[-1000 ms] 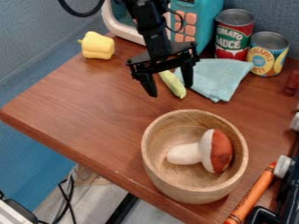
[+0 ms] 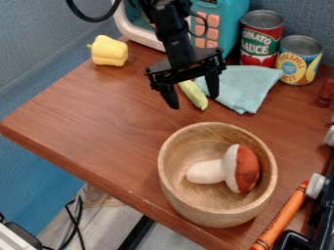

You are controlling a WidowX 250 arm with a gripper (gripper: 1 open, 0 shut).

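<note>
My black gripper [image 2: 190, 92] hangs over the back middle of the table with its fingers spread apart. Behind it a pale yellow elongated item [image 2: 194, 95] lies beside a light blue cloth [image 2: 245, 88]. A wooden bowl [image 2: 183, 195] at the front holds a mushroom [image 2: 239, 168] with a red-brown cap and a white stem. A yellow pepper [image 2: 108, 51] sits at the back left.
Two cans, a red one [image 2: 261, 44] and a yellow one [image 2: 299, 63], stand at the back right. An orange crayon-like stick [image 2: 276, 220] and black items line the right edge. The left middle of the table [image 2: 92, 127] is clear.
</note>
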